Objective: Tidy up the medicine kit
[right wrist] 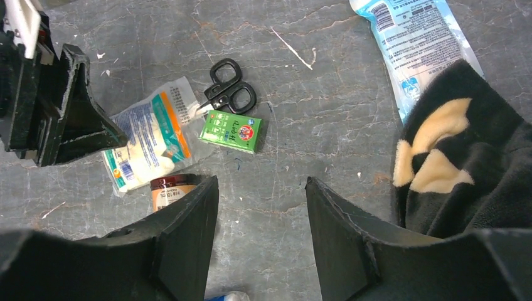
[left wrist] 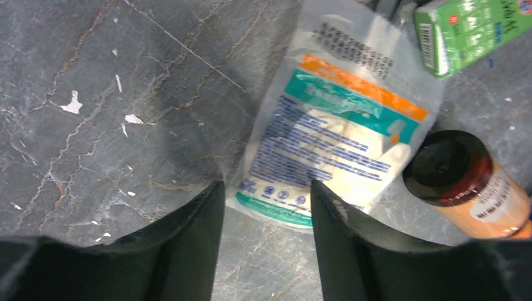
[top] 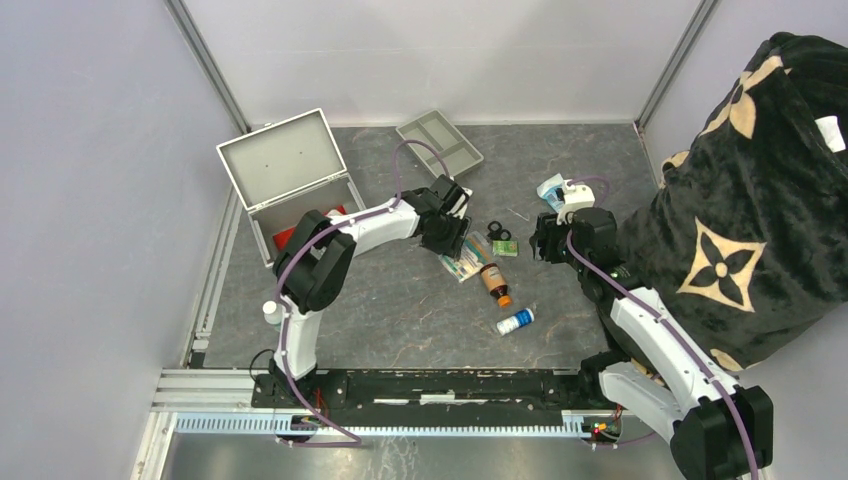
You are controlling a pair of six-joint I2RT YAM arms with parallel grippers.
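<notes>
My open left gripper hangs right over a clear packet with teal and orange print (left wrist: 332,150), its fingertips at the packet's lower edge. Beside the packet lie a brown bottle (left wrist: 477,188), a green box (left wrist: 470,31) and black scissors (right wrist: 229,91). My open right gripper is above bare surface to their right, with a blue-and-white pouch (right wrist: 414,44) farther back. An open case (top: 280,160) stands at the left, partly hidden by the left arm. A white bottle with blue (top: 515,321) lies near the front.
A grey divided tray (top: 440,145) is at the back. A white bottle (top: 271,312) stands at the left. A dark patterned blanket (top: 730,260) fills the right side. The front middle of the surface is clear.
</notes>
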